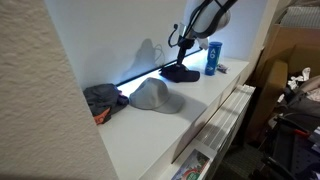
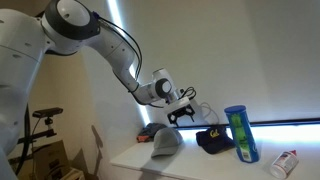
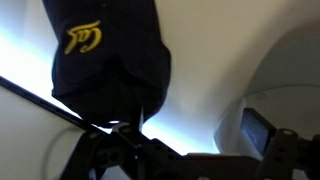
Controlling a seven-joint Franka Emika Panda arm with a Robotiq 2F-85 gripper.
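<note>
A navy cap with yellow "Cal" lettering rests on the white ledge near the wall; in exterior view 2 the same cap is right of and below my gripper. Its crown and lettering fill the upper left of the wrist view. My gripper is open, and nothing is seen held between its fingers. One dark finger shows at right; the other is close to the cap's edge at left, and contact cannot be told. A grey cap lies farther along the ledge.
Beyond the navy cap stands a tall blue container, with a small white bottle beside it. A dark cloth item lies behind the grey cap. The wall runs close behind; bare ledge shows in front.
</note>
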